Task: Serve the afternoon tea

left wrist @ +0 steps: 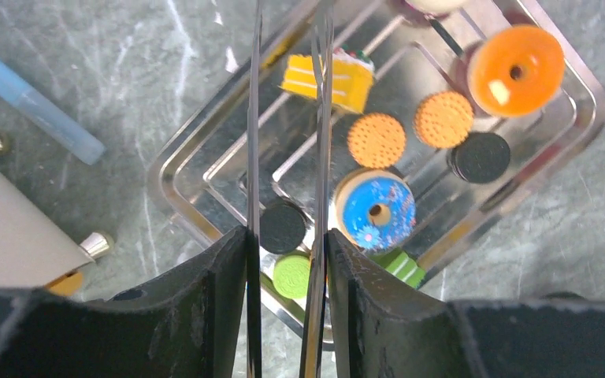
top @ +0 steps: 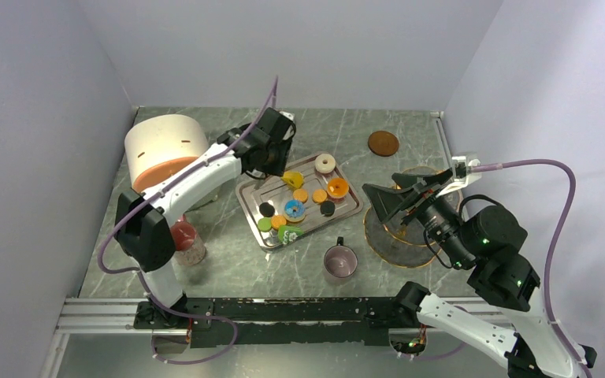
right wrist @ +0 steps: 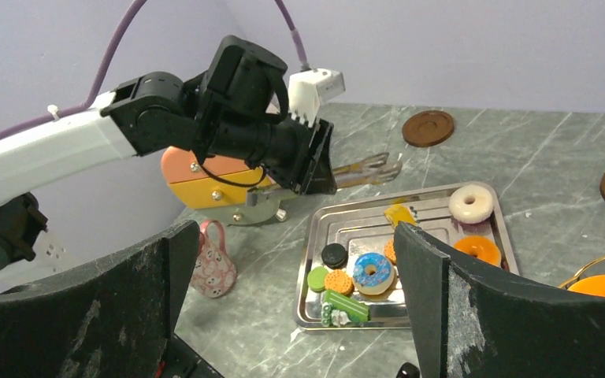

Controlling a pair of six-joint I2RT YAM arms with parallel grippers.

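My left gripper (top: 277, 161) is raised over the upper-left part of the metal tray (top: 249, 201), its long metal tongs close together above the yellow cake piece (left wrist: 299, 77); I cannot tell whether anything is between them. The tray holds several cookies, a blue donut (left wrist: 376, 211), an orange donut (left wrist: 532, 55), a white donut (top: 324, 164) and a green piece (left wrist: 398, 266). My right gripper (top: 386, 201) stands open with nothing between its fingers, over the gold-rimmed plates (top: 386, 248) at the right.
A dark mug (top: 339, 261) stands at the front, a pink patterned mug (right wrist: 213, 272) at the left, near a cream container (top: 161, 146). A brown coaster (top: 383, 143) lies at the back; another (right wrist: 428, 128) appears in the right wrist view. The front table is largely clear.
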